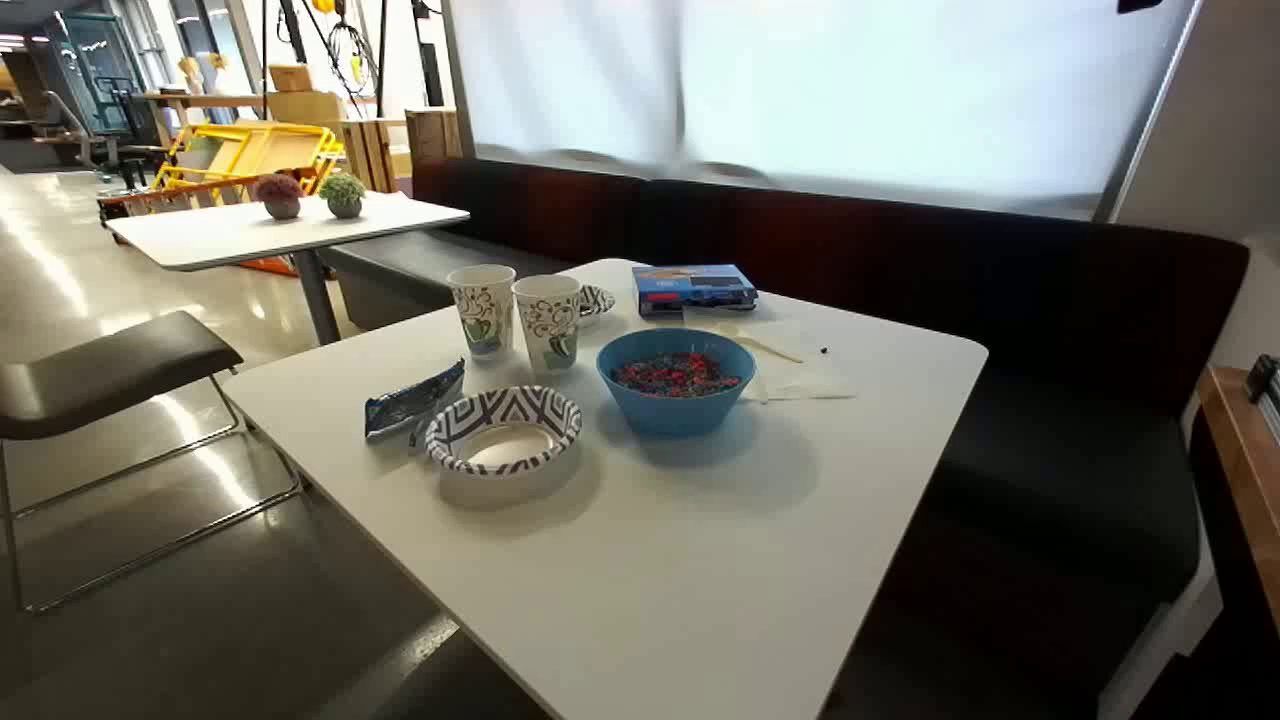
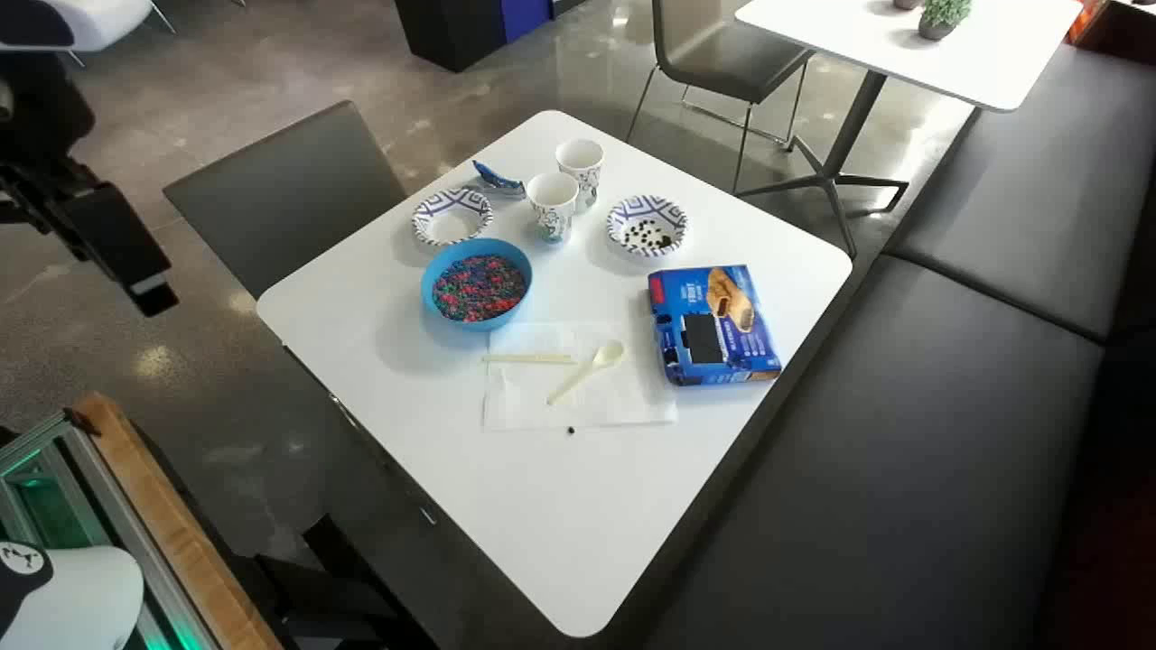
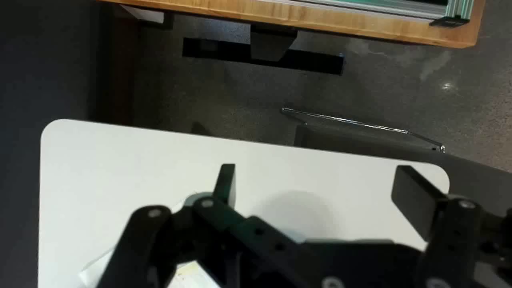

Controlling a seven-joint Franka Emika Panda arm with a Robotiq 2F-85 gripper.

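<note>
My gripper stands open in the wrist view, its two black fingers wide apart with only bare white tabletop behind the gap. In exterior view 2 the gripper [image 2: 152,291] hangs at the left, off the table's edge and clear of everything on it. A blue bowl [image 2: 477,320] full of red, blue and dark bits sits near the table's middle. Behind it are an empty patterned paper bowl [image 2: 452,222] and two paper cups [image 2: 554,206]. Another patterned bowl [image 2: 647,226] contains small dark pieces. A pale spoon [image 2: 588,372] lies on a white napkin [image 2: 520,406].
A blue snack box [image 2: 694,292] lies right of the napkin. One dark crumb [image 2: 571,430] rests in front of it. A shiny blue wrapper [image 1: 414,402] lies beside the empty bowl. The white table's [image 2: 542,520] near part is clear. A black bench [image 2: 921,455] borders the right side.
</note>
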